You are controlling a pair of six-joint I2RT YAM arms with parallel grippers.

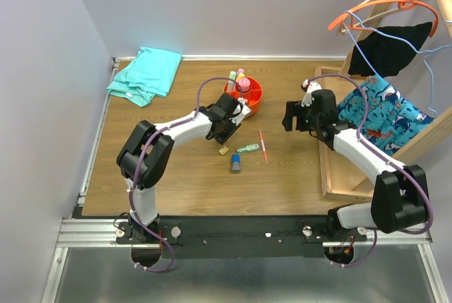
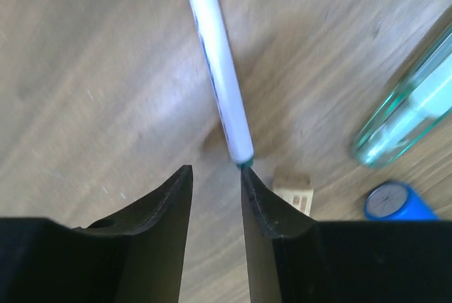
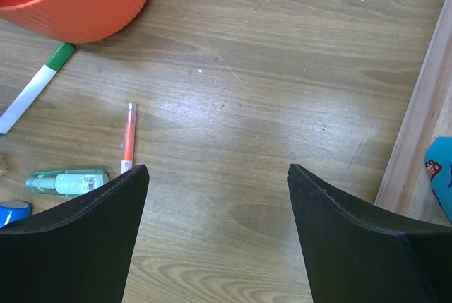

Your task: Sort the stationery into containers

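My left gripper hangs part open just over a white marker with a green cap; the marker's lower tip is by its fingertips. A small wooden block, a green bottle, a blue cylinder and an orange-red pen lie nearby on the wood table. The red container, holding several items, stands just behind the left gripper. My right gripper is open and empty, at the table's right side.
A folded cyan cloth lies at the back left. A wooden rack with hangers, a black cloth and a patterned blue cloth fills the right side. The table's front and left middle are clear.
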